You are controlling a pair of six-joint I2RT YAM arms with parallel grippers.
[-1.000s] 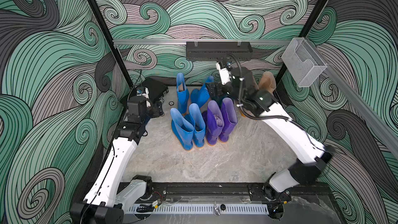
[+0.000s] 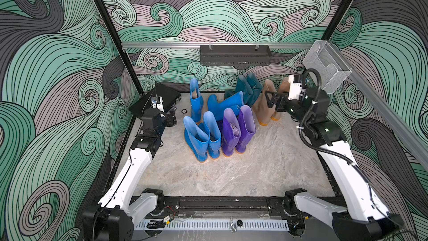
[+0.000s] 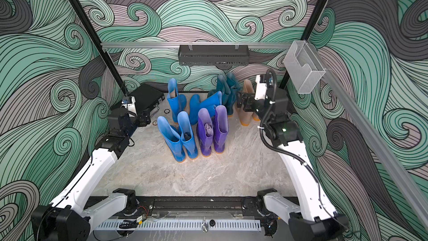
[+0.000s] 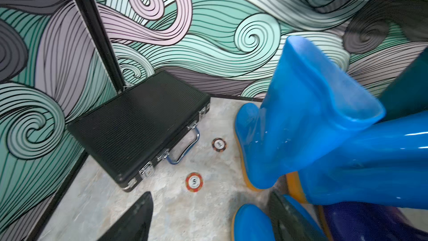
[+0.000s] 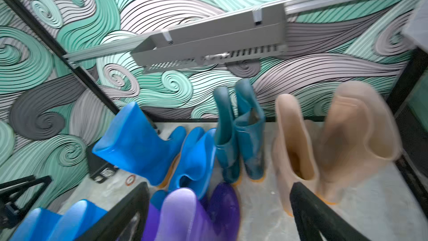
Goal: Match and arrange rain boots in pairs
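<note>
Two blue boots point(image 2: 192, 138) and two purple boots point(image 2: 231, 129) stand in the middle. Behind them an upright blue boot point(image 4: 294, 116) stands left of a tipped blue boot point(image 2: 223, 104). Teal boots point(image 5: 249, 138) stand at the back, tan boots point(image 5: 285, 147) right of them. My left gripper is open and empty, left of the blue boots, facing the upright one. My right gripper is open and empty, raised above and before the tan boots, its view slightly blurred.
A black case point(image 4: 138, 125) with chips beside it lies at the back left. Bare table point(image 2: 231, 178) spans the front. A wire basket point(image 2: 325, 67) hangs on the right rail and a dark tray point(image 2: 235, 55) on the back rail.
Since about a second ago the right arm has moved to the right. A second ago the right gripper was further left. The tipped blue boot leaned more upright a second ago.
</note>
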